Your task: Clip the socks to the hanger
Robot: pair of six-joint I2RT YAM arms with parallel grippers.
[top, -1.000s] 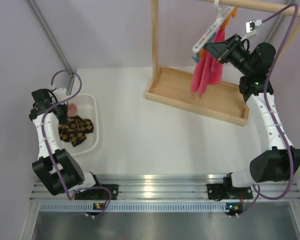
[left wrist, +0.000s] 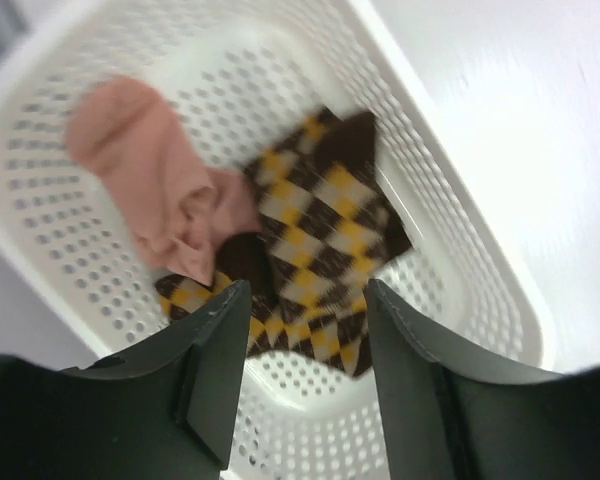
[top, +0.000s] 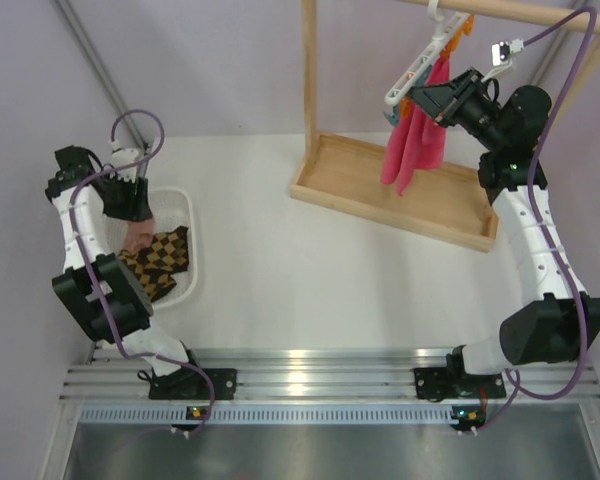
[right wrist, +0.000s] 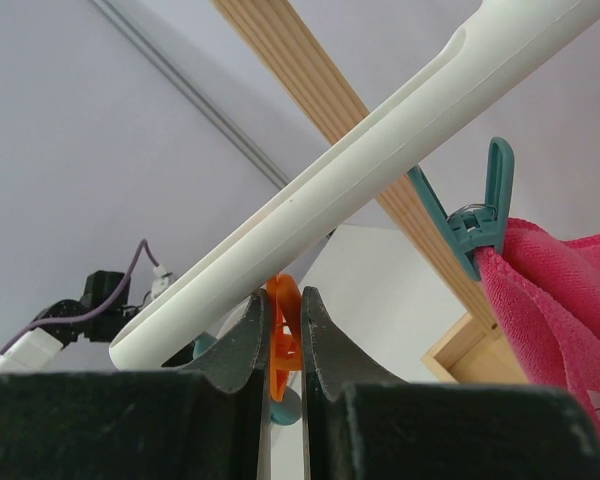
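A white basket (top: pixel 191 232) at the left holds a salmon-pink sock (left wrist: pixel 145 165) and brown-and-tan checkered socks (left wrist: pixel 325 215), lying loosely folded together. Over them my left gripper is open, with no cloth visibly caught between its fingertips. At the upper right hangs the white hanger (top: pixel 428 58), with bright pink socks (top: pixel 420 140) hanging below it. My right gripper is shut on an orange clip (right wrist: pixel 283 335) under the hanger bar. A teal clip (right wrist: pixel 477 225) grips the top of a bright pink sock in the right wrist view.
A wooden rack with an upright post (top: pixel 310 80) and a base frame (top: pixel 395 212) carries the hanger. The white table (top: pixel 270 270) is bare between basket and rack. Purple cables loop over both arms.
My left gripper has shifted within the basket's far end, and its arm has swung outward to the left. The socks in the basket lie somewhat differently. My right gripper has stayed still.
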